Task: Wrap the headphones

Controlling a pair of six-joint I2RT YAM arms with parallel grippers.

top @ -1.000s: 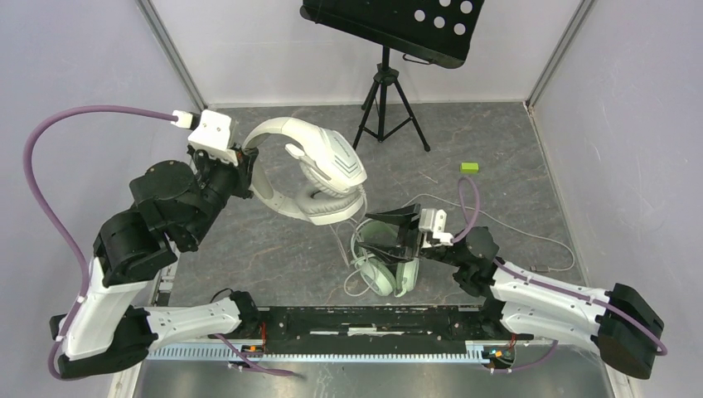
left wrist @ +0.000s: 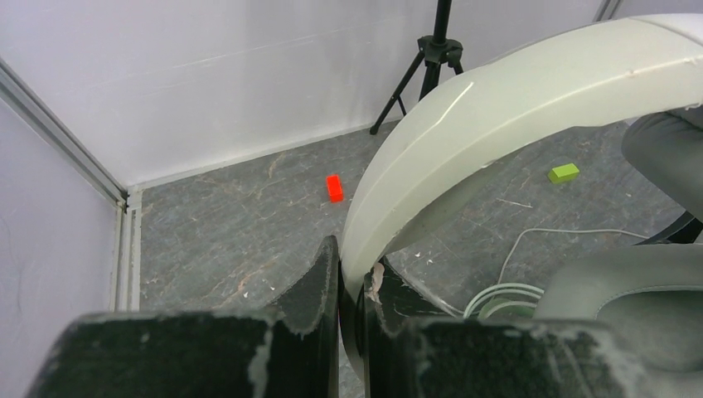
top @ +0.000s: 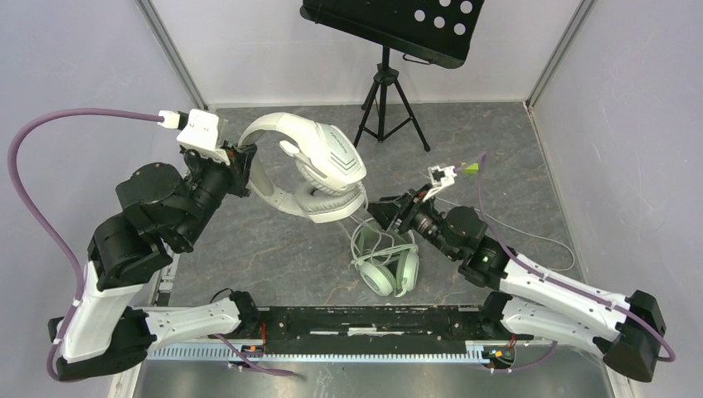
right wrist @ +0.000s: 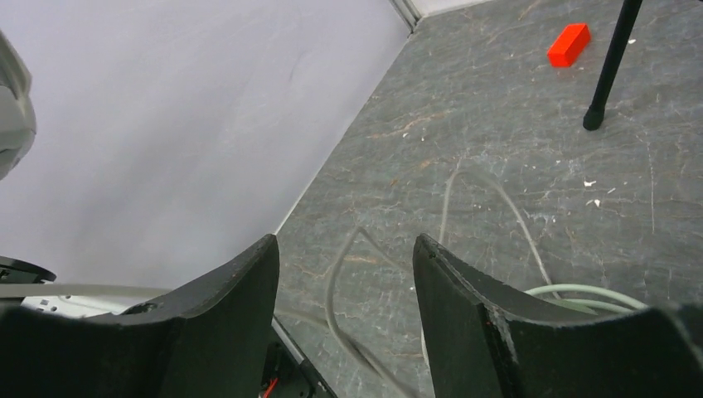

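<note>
White headphones (top: 330,166) hang raised at centre-left, with my left gripper (top: 242,170) shut on their headband (left wrist: 497,99). The grey ear cushion (left wrist: 630,265) shows at right in the left wrist view. Below them on the floor lie pale green headphones (top: 377,278) with loops of cable (left wrist: 497,294) over them. My right gripper (top: 388,207) is just under the hanging earcups, fingers part open; in the right wrist view cable passes behind and between its fingertips, and I cannot tell that any is held.
A black music stand (top: 383,75) stands at the back. A red block (left wrist: 335,188) and a lime block (left wrist: 564,172) lie on the grey floor (top: 224,249). A thin cable runs across the right floor. Walls enclose both sides and the back.
My right gripper has moved toward the back and turned toward the hanging headphones from over the lower pair. The left arm has shifted slightly left, still on the headband.
</note>
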